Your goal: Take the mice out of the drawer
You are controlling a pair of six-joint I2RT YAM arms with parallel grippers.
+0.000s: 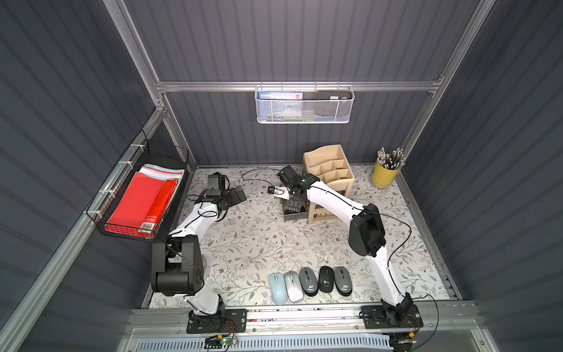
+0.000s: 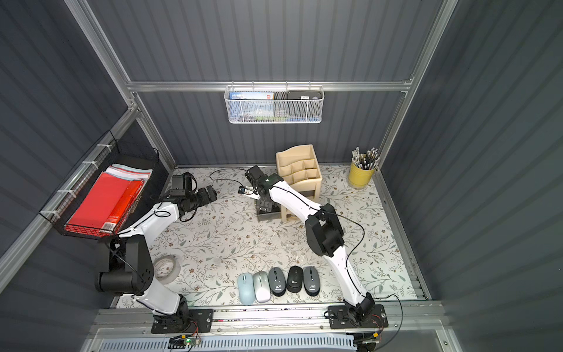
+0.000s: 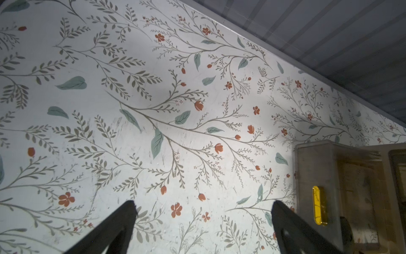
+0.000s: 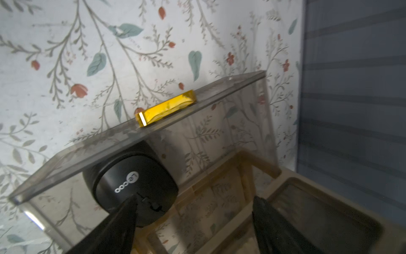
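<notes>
In the right wrist view a black mouse [image 4: 141, 177] with a round logo lies in one end of the pulled-out clear drawer [image 4: 230, 86], which has a yellow handle [image 4: 167, 109]. The rest of the drawer floor in view is bare. My right gripper is over the drawer, open and empty, with its left finger just overlapping the mouse's lower edge in the picture. Off to the drawer's left, my left gripper stands open above bare table. Along the front edge lie a blue mouse [image 1: 278, 288], a white mouse [image 1: 293, 286] and several dark ones, including a black mouse [image 1: 326, 278].
The beige organizer [image 1: 328, 155] adjoins the drawer's right side. A yellow pen cup [image 1: 384, 175] stands at the back right, and a wire basket of red folders [image 1: 140, 199] hangs on the left. Mid-table is clear between drawer and mouse row.
</notes>
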